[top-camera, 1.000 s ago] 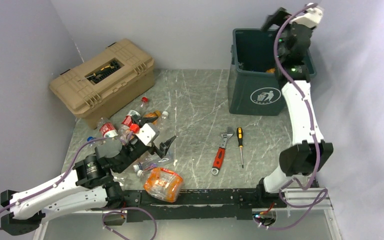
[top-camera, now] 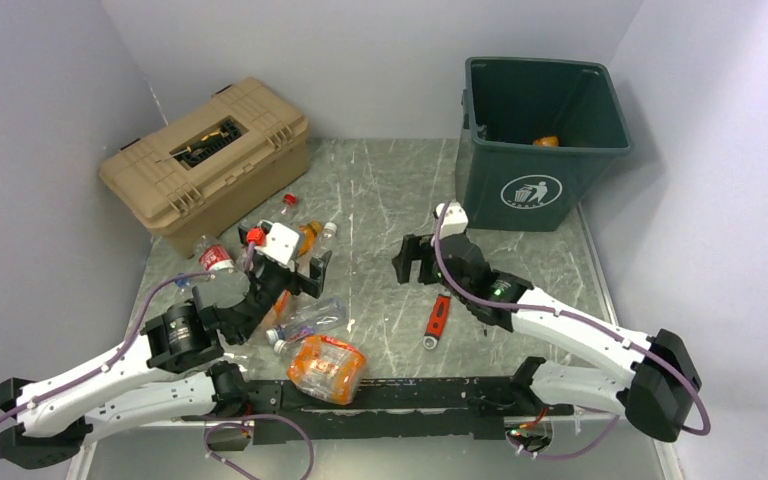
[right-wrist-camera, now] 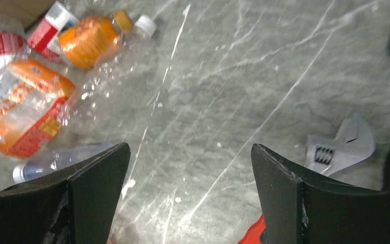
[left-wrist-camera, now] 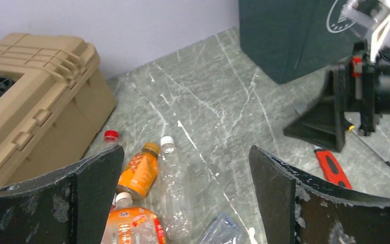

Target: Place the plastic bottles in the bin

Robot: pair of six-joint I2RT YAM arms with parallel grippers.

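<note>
Several plastic bottles lie on the left of the table, partly hidden by my left arm in the top view. Among them are a large orange-labelled bottle (top-camera: 327, 369) near the front edge, a clear bottle (top-camera: 315, 318) behind it, a red-labelled one (top-camera: 215, 256) and a small orange bottle (left-wrist-camera: 140, 171). My left gripper (top-camera: 312, 272) hangs open above the pile, nothing between its fingers. Over the table's middle, right of the bottles, my right gripper (top-camera: 416, 259) is open and empty. The green bin (top-camera: 548, 150) stands at the back right with something orange (top-camera: 546, 141) inside.
A tan toolbox (top-camera: 210, 160) fills the back left, close behind the bottles. Under the right arm lie a red-handled wrench (top-camera: 437, 321) and a screwdriver (left-wrist-camera: 370, 144). Bare table (top-camera: 390, 190) lies between toolbox and bin.
My right arm has swung from above the bin, leftward and forward, to the table's middle, now covering part of the tools. The left gripper has shifted slightly left over the bottles.
</note>
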